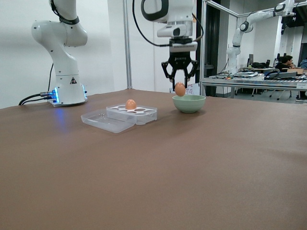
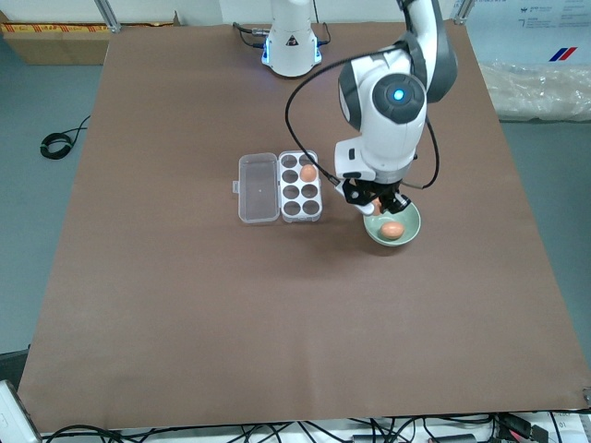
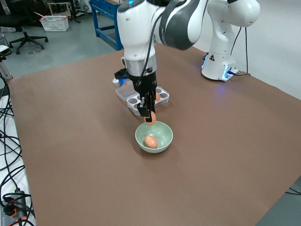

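My gripper (image 1: 180, 76) is shut on an egg (image 1: 180, 89), holding it just above a pale green bowl (image 1: 189, 104) on the table. Inside the bowl lies a second egg (image 3: 151, 142), also visible in the left view (image 2: 391, 230). Beside the bowl, the clear egg case lies open, its lid (image 2: 259, 189) flat and its white tray (image 2: 300, 208) holding one egg (image 2: 308, 173) in the back part, the other visible cups empty.
My own white robot arm (image 1: 67, 76) stands at the table's back edge with cables. The brown tabletop (image 2: 295, 323) is clear in front and around the bowl. Cables run along one edge outside it.
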